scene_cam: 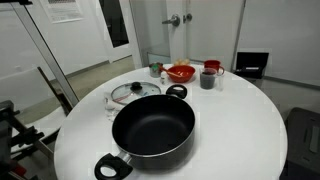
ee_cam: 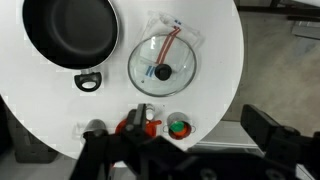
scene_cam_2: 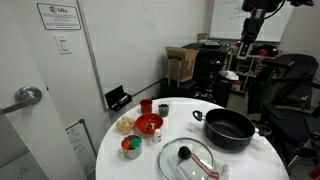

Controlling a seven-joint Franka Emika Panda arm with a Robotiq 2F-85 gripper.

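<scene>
My gripper is open above the table, with its dark fingers spread wide at the bottom of the wrist view and nothing held between them. A black pan [scene_cam: 153,126] with two handles rests on the round white table. Beside it lies a glass lid [ee_cam: 150,74] with a black knob, partly over a clear plastic bag with red and blue markings. Near the far edge in exterior view 1 is a red bowl [scene_cam: 181,76].
Close to the bowl are a grey mug [scene_cam: 208,80], a red mug [scene_cam_2: 146,107], a white bottle [scene_cam_2: 156,136] and a metal cup with colourful contents [scene_cam_2: 132,150]. Bare tabletop [scene_cam: 240,125] lies right of the pan in exterior view 1.
</scene>
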